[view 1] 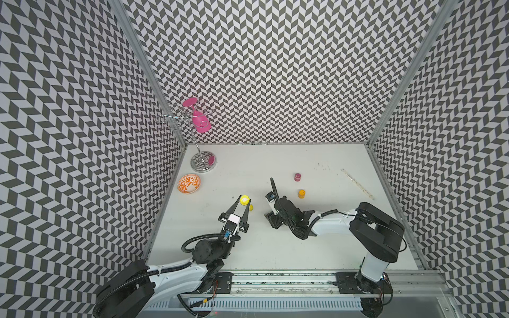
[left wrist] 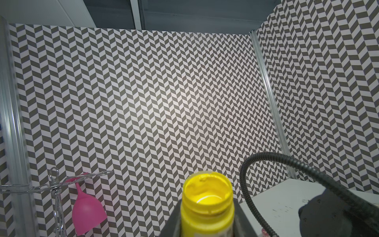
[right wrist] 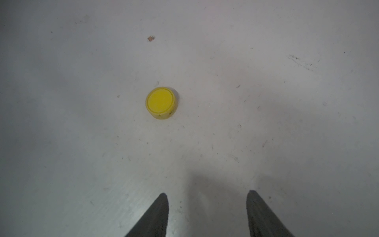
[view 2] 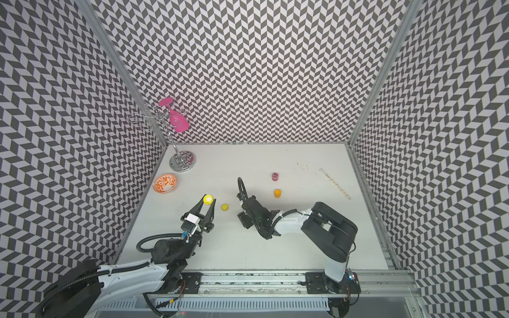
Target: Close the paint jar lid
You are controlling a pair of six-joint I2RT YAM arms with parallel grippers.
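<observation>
A yellow paint jar [left wrist: 207, 205], its mouth uncovered and facing up, is gripped between the fingertips of my left gripper [view 1: 243, 201], which holds it above the table. The small round yellow lid [right wrist: 160, 102] lies flat on the white table, visible in both top views just right of the jar. My right gripper points down over the table, right of the lid; its fingers [right wrist: 158, 213] are spread with nothing between them. Lid and right gripper are apart. From the top views, the right fingertips are largely hidden by the arm.
An orange-capped jar [view 1: 301, 194] and a dark pink jar [view 1: 297, 177] stand beyond the right arm. At the left are a patterned bowl [view 1: 188, 183] and a metal stand [view 1: 203, 161] with a pink goblet [view 1: 201, 122]. A clear stick [view 1: 358, 184] lies far right.
</observation>
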